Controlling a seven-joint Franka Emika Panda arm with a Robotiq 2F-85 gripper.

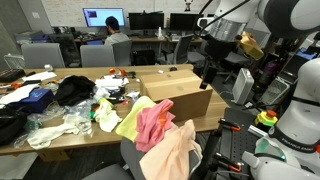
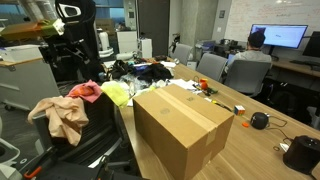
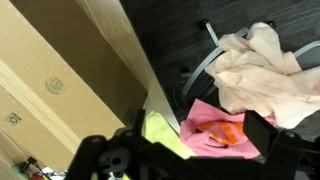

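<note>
My gripper stands open above the draped cloths, with nothing held between its fingers. A pink-red cloth [image 1: 153,125] and a peach cloth [image 1: 172,153] lie over a grey chair [image 1: 130,160], with a yellow cloth [image 1: 133,118] next to them. From the wrist, the pink cloth [image 3: 212,128] shows between and beyond the fingertips, partly covered by the right finger, while the peach cloth [image 3: 265,75] spreads to the upper right. Exterior view 2 has the gripper high up, above the pink cloth [image 2: 88,91].
A large closed cardboard box [image 2: 182,128] stands on the wooden table [image 2: 258,150] beside the chair. Dark and white clothes [image 1: 45,105] and small items clutter the table. A person [image 1: 113,32] sits at the far side.
</note>
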